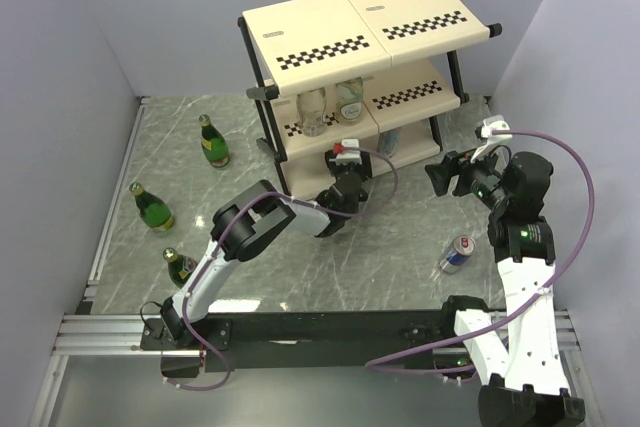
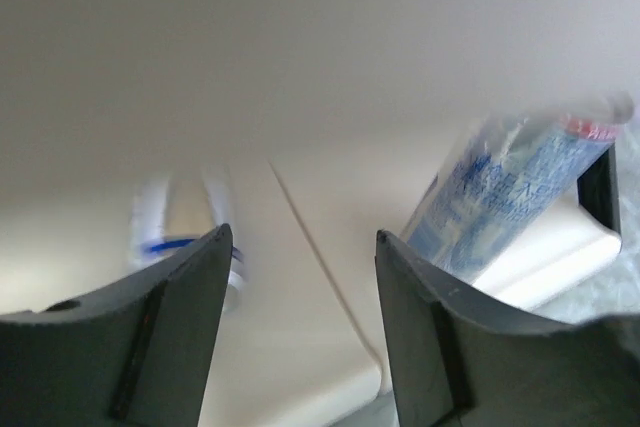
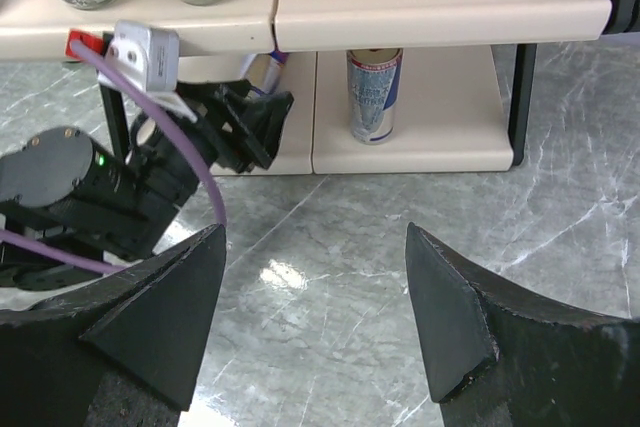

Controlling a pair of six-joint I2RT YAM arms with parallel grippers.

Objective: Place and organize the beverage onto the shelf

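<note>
My left gripper (image 1: 347, 162) reaches into the lower level of the cream shelf (image 1: 310, 182), under the middle board. In the left wrist view its fingers stand apart with nothing between them. A blurred white-and-blue can lies just beyond the left finger; from the right wrist view this can (image 3: 266, 71) looks tilted. Another can (image 3: 375, 97) stands upright on the lower right board. On the floor at right a silver-and-blue can (image 1: 457, 253) stands below my right gripper (image 1: 447, 176), which is open and empty.
Two clear bottles, one (image 1: 312, 112) left of the other (image 1: 349, 101), stand on the middle level. Green bottles (image 1: 213, 142) lie or stand on the floor at left. Free floor lies between the arms. Dark posts (image 1: 272, 127) frame the shelf.
</note>
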